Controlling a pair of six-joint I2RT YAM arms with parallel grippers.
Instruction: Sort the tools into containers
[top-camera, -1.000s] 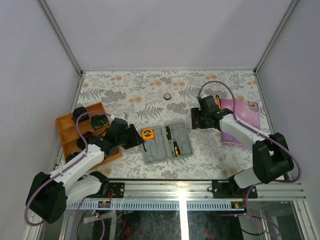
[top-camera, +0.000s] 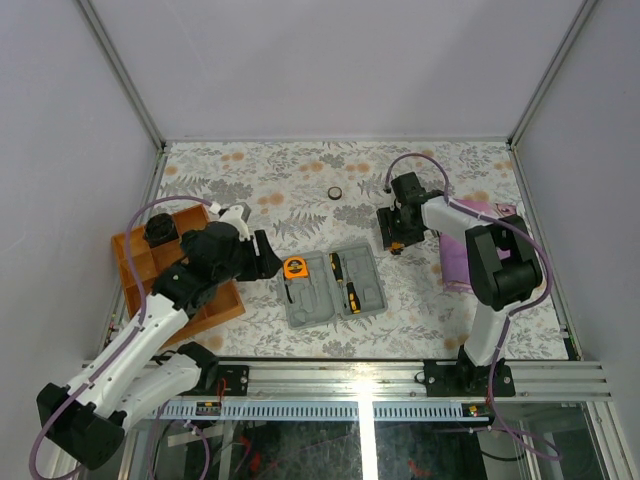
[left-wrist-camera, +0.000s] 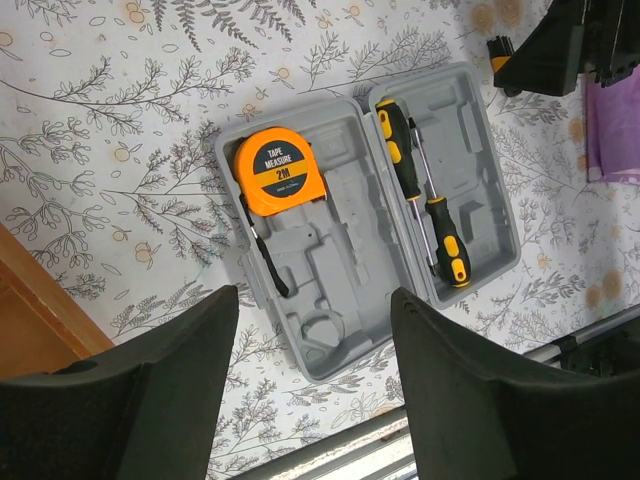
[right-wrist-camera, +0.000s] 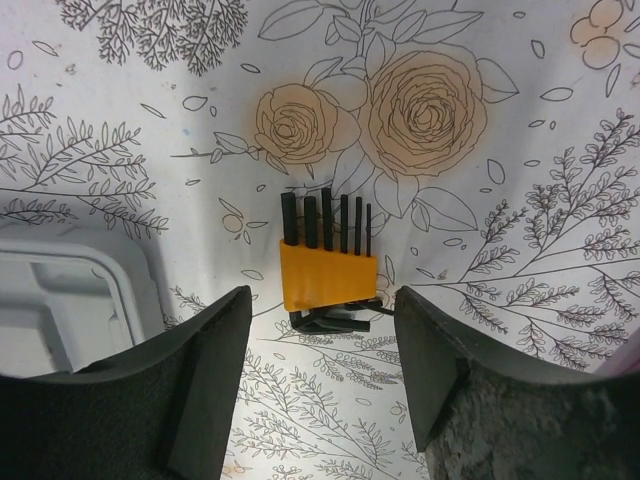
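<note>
A grey two-halved case (left-wrist-camera: 360, 300) holds an orange tape measure (left-wrist-camera: 279, 169) in its left half and two yellow-and-black screwdrivers (left-wrist-camera: 448, 243) in its right half. An orange-and-black hex key set (right-wrist-camera: 327, 274) lies on the cloth right of the case, below my open right gripper, between its fingertips in the right wrist view but not visibly gripped. My left gripper hangs above and left of the case, fingers apart, nothing between them.
A wooden compartment tray (top-camera: 140, 260) with dark items stands at the left. A black tape roll (top-camera: 334, 193) lies at the back middle. A purple bag (top-camera: 455, 265) lies at the right. The cloth behind the case is mostly clear.
Both arms have shifted: the left gripper back and up away from the table, the right gripper down and toward the back, uncovering the hex key set in the top view.
</note>
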